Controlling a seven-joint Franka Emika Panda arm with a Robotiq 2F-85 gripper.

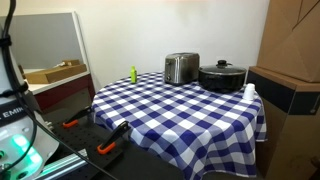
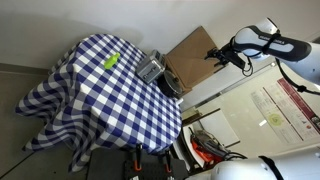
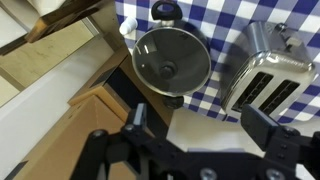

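My gripper is open in the wrist view, its fingers spread above the scene with nothing between them. Beneath it lie a black pot [image 3: 160,52] with a glass lid and a silver toaster [image 3: 262,85] with two slots. A small white cup [image 3: 128,27] is beside the pot. In exterior view 1 the toaster [image 1: 182,68] and the pot [image 1: 222,80] stand side by side at the back of the table, with the cup [image 1: 249,91] at the right. A green bottle [image 1: 133,74] stands to the left, apart from them. The gripper is out of exterior view 1.
A blue-and-white checked cloth [image 1: 165,115] covers the table; its front and middle are clear. Large cardboard boxes [image 1: 287,115] rise at the right edge, close to the pot. Exterior view 2 shows the arm [image 2: 280,45] at upper right, away from the green bottle [image 2: 111,61].
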